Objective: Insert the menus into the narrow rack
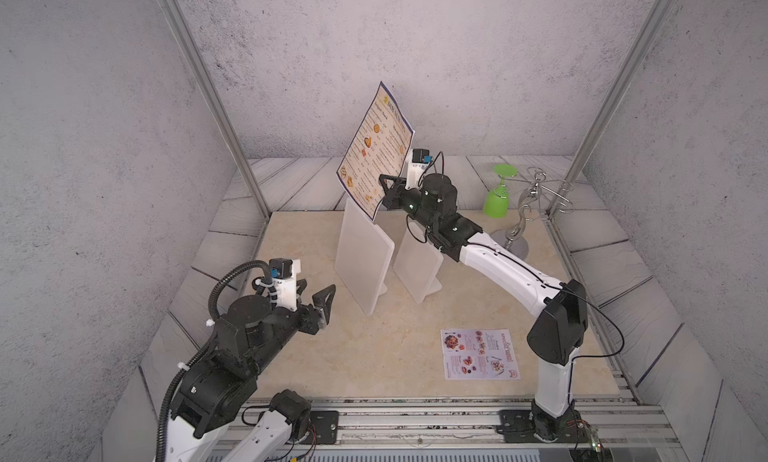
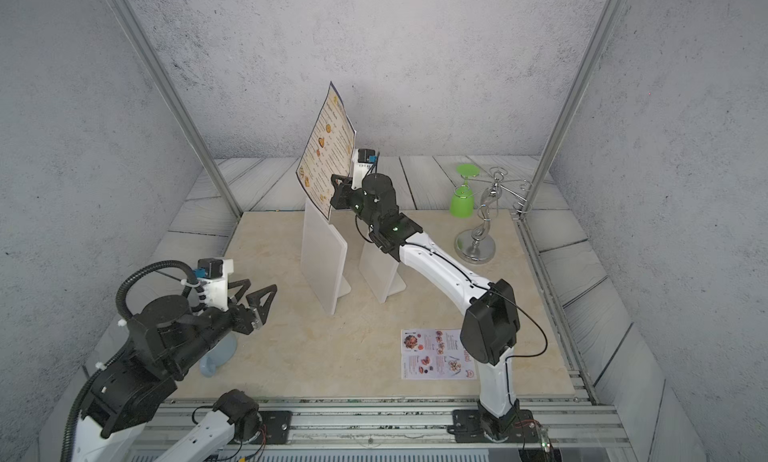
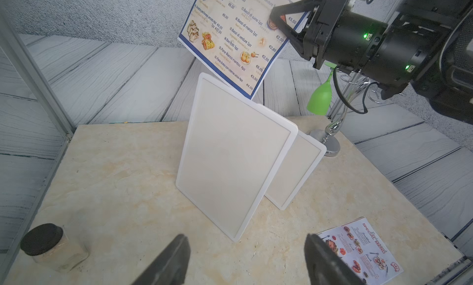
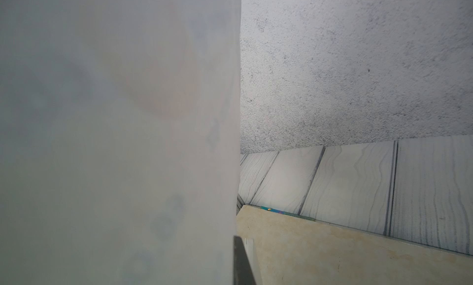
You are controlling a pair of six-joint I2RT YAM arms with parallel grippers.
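Observation:
A large printed menu (image 1: 376,150) hangs tilted in the air. My right gripper (image 2: 339,192) is shut on its right edge, and the sheet's back (image 4: 118,137) fills the left of the right wrist view. Two white upright panels form the rack: the larger panel (image 3: 236,151) stands in front of the smaller panel (image 3: 295,169) in the left wrist view. The menu's lower corner is at the larger panel's top edge; contact is unclear. A second menu (image 1: 480,354) lies flat at the front right. My left gripper (image 1: 314,292) is open and empty, left of the panels.
At the back right stand a metal holder (image 2: 477,244) and an upside-down green glass (image 2: 461,200). A jar with a black lid (image 3: 42,239) sits at the left side. Bare table (image 1: 384,354) lies in front of the panels.

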